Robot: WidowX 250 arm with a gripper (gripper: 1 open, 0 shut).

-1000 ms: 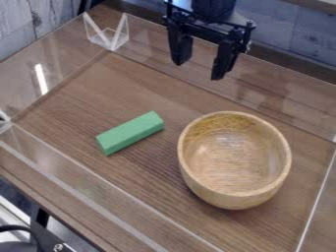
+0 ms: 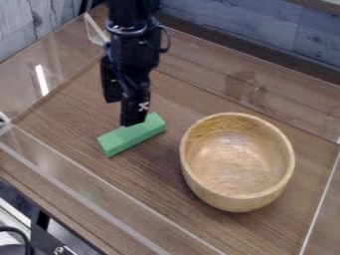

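My black gripper point(image 2: 130, 110) hangs open above a green bar point(image 2: 130, 135), which lies diagonally on the wooden table in the left middle of the camera view. Its fingers are just up and left of the bar's right half. Nothing shows between them.
A large round tan bowl point(image 2: 236, 159) sits to the right of the bar. The table point(image 2: 200, 229) is otherwise clear around them. A dark plank wall point(image 2: 253, 20) runs along the back right.
My gripper has moved left and down from the upper right, over to the green bar. The bar and bowl have stayed in place.
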